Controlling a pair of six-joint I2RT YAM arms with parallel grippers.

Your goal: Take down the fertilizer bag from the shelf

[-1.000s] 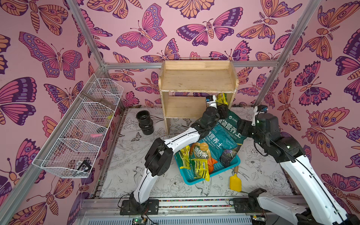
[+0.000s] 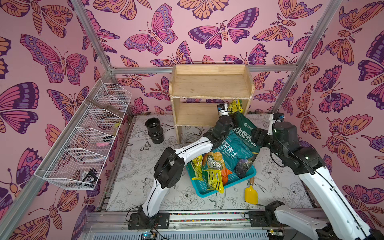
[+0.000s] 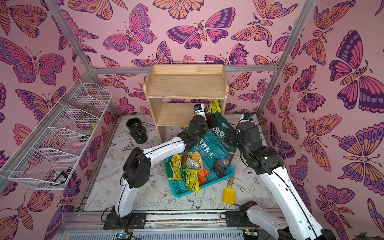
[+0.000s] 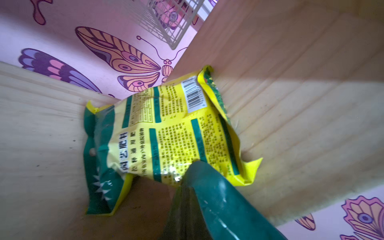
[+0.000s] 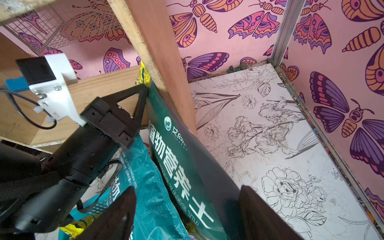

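A yellow and green fertilizer bag (image 4: 172, 132) leans inside the wooden shelf (image 2: 212, 86), on its lower level at the right. My left gripper is shut just in front of it, apart from it as far as I can tell. Right at those fingertips is the top corner of a dark green soil bag (image 5: 172, 148); whether its film is pinched I cannot tell. My right gripper stands open, one finger on each side of the dark green bag's lower part.
A turquoise basket (image 2: 198, 188) holds a teal soil bag (image 2: 236, 150) and several smaller packets. Black pots (image 2: 154, 130) stand left of the shelf, and a yellow shovel (image 2: 250, 195) lies at the basket's right. Wire baskets (image 2: 80, 156) line the left wall.
My left gripper has shifted slightly left and down in the top left view. The dark green bag's top now reaches higher and further left. The right arm looks nearly still.
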